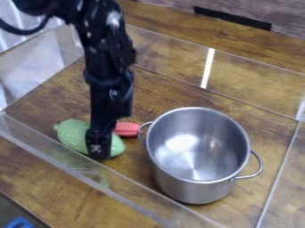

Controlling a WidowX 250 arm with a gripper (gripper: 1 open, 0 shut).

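My black gripper [103, 134] is lowered over a pale green, bumpy vegetable [71, 134] at the left middle, its fingers around the vegetable's middle, open as far as can be seen. A red utensil handle [128, 129] lies just behind the vegetable, partly hidden by the gripper. A steel pot [197, 156] with two side handles stands empty to the right.
The wooden table [167, 80] is clear behind the pot. Transparent walls edge the work area at left, front and right. A small blue object [17, 223] sits at the bottom-left corner.
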